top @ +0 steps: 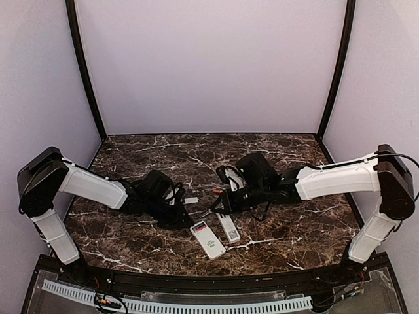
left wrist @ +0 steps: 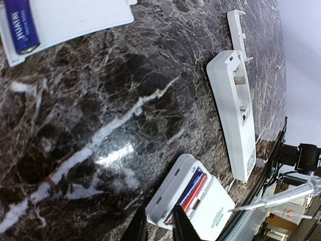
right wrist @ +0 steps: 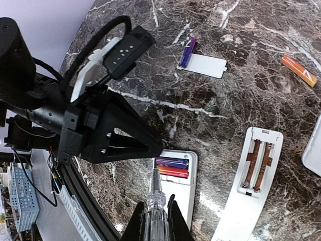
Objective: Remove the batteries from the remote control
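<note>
A white remote control (top: pixel 211 244) lies tilted on the table, its battery compartment open at the far end. Inside, a blue battery (right wrist: pixel 172 162) and a red battery (right wrist: pixel 173 172) lie side by side. My left gripper is at that end of the remote, its fingers apart around or just above a corner; contact is unclear. My right gripper is shut on a thin, pale, pointed tool (right wrist: pixel 156 188). The tool's tip is over the remote near the red battery in the right wrist view, but appears clear of it in the left wrist view.
A second white remote (right wrist: pixel 238 216) with an open compartment lies close on the right. Farther back are a white plate (right wrist: pixel 204 66) with a purple battery (right wrist: pixel 187 53) against it, and an orange battery (right wrist: pixel 300 71). Another white piece (right wrist: pixel 314 148) enters the right edge. Bare table lies in front.
</note>
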